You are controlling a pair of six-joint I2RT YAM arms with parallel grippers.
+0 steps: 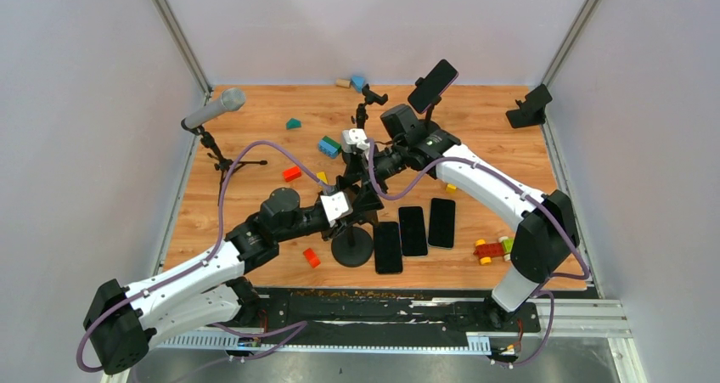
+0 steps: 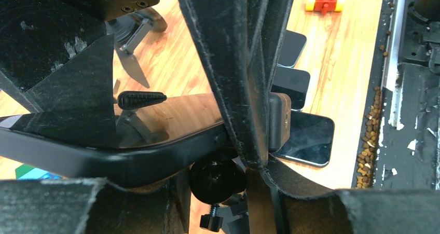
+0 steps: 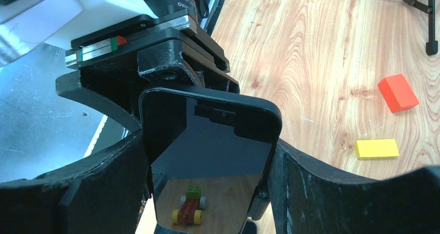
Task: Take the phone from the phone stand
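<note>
At the centre of the top view, my left gripper (image 1: 361,209) and my right gripper (image 1: 365,179) meet over a round black stand base (image 1: 351,249). The left gripper is shut on the phone stand, whose ball joint (image 2: 217,182) shows between its fingers. A dark glossy phone sits between the fingers of my right gripper, which is shut on it; in the left wrist view that phone (image 2: 78,156) lies across the frame above the ball joint. Whether the phone still touches its holder is hard to tell.
Three phones (image 1: 413,230) lie right of the stand base. Another phone (image 1: 434,81) on a stand is at the back, beside an empty holder (image 1: 529,107). A microphone (image 1: 216,107) on a tripod stands left; loose bricks and a toy car (image 1: 490,250) are scattered about.
</note>
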